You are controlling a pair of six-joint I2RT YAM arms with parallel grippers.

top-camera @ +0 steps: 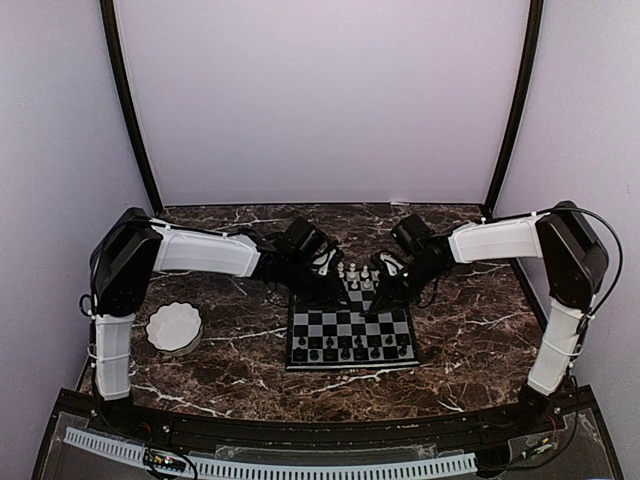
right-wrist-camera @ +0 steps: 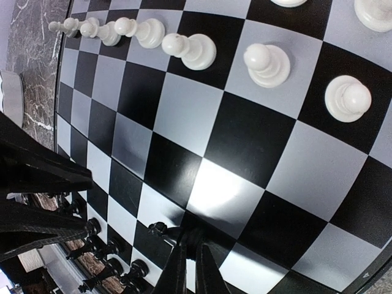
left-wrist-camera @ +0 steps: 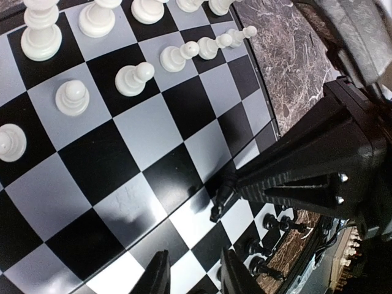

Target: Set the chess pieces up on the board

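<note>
The chessboard point(top-camera: 350, 325) holds white pieces point(left-wrist-camera: 132, 79) along its back rows and black pieces point(top-camera: 345, 352) along the front. My left gripper is open over the board's middle squares, nothing between its fingers. My right gripper is shut on a dark chess piece point(right-wrist-camera: 158, 227), held low over the middle of the board and partly hidden by the fingers. In the left wrist view the right arm's gripper reaches in from the right.
A white scalloped bowl point(top-camera: 174, 325) stands left of the board on the marble table point(top-camera: 230, 385). The table is clear right of the board. The two grippers are close to each other above the board.
</note>
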